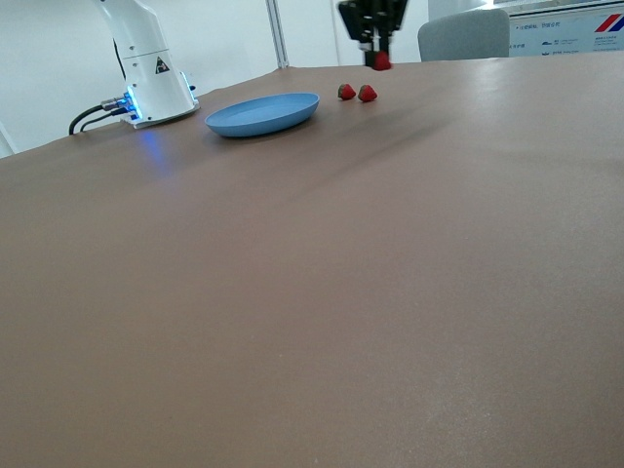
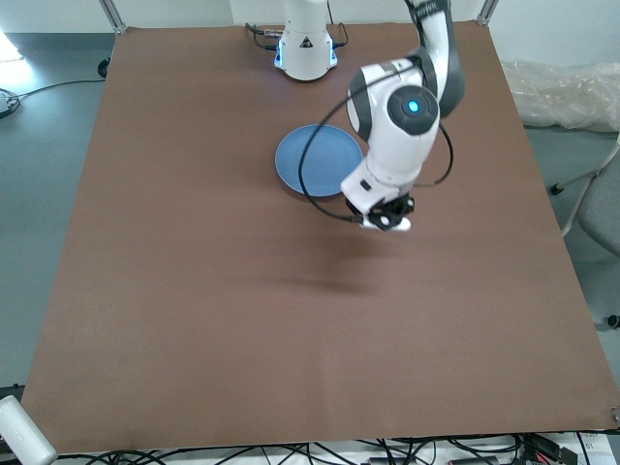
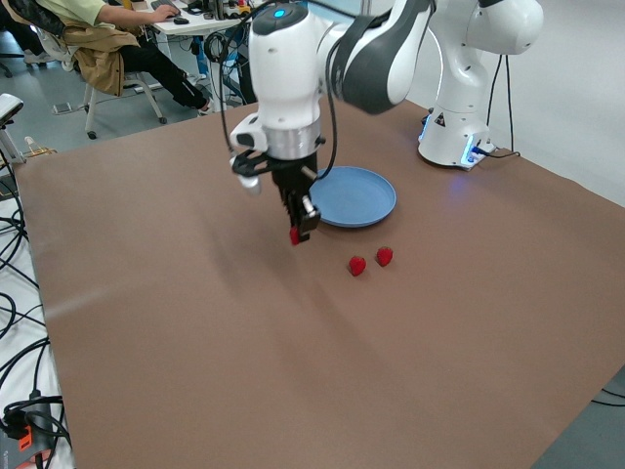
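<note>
My gripper [image 3: 299, 231] hangs black above the table, shut on a red strawberry [image 3: 294, 236], which also shows below the fingers in the top view [image 1: 382, 61]. Two more strawberries [image 3: 357, 265] lie on the table near it. A round blue plate [image 2: 291, 158] rests just beyond the gripper toward the robot base, partly behind the arm in the left and right views. In the left view the gripper's fingers are hidden under the wrist.
The brown tabletop [image 2: 242, 320] is largely bare. The white robot base [image 2: 304, 48] with cables stands at the far edge. Cables and equipment run along the near edge in the left view.
</note>
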